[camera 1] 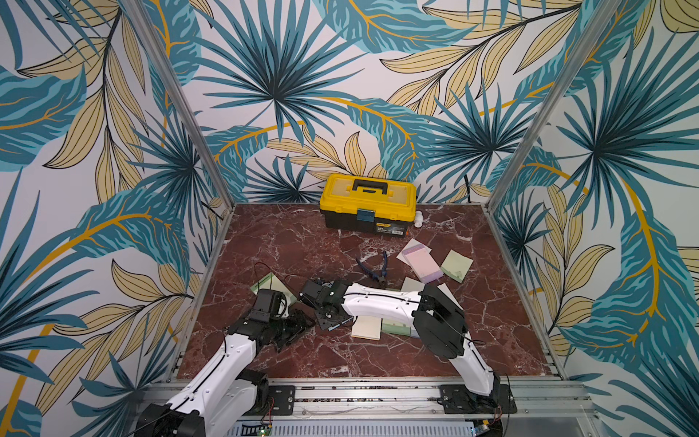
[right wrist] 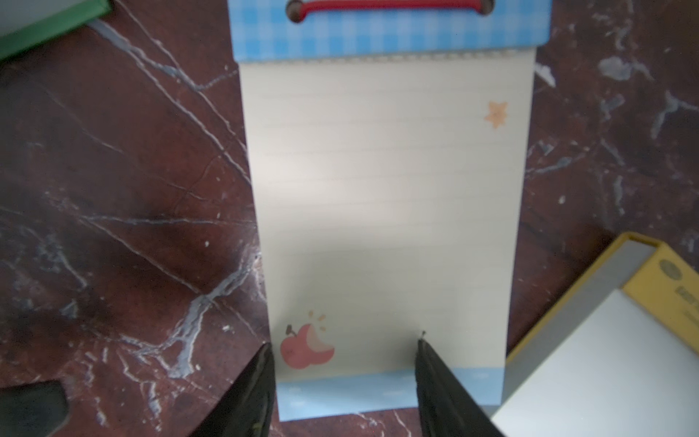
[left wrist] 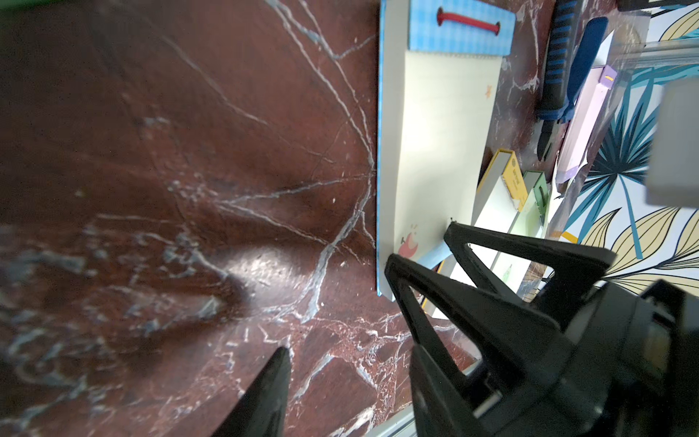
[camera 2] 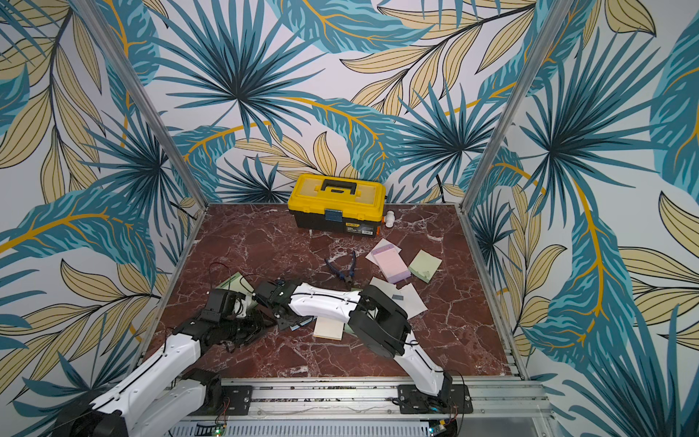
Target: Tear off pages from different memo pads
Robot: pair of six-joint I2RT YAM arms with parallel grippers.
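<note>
A blue gingham memo pad with a red cord and apple print lies below my right gripper (camera 1: 316,306), whose open fingers sit over its bottom edge in the right wrist view (right wrist: 342,364). That same right gripper reaches over the pad's near end in the left wrist view. My left gripper hangs over bare table beside the pad, its fingertips apart, nothing between them. A green pad (camera 1: 269,287) lies at the left, and cream (camera 1: 365,327) and pink pads (camera 1: 421,262) lie to the right.
A yellow toolbox (camera 1: 367,204) stands at the back beside a small white bottle (camera 1: 418,218). Dark blue pliers (camera 2: 342,269) lie mid-table. The table's back left (camera 1: 269,233) is clear.
</note>
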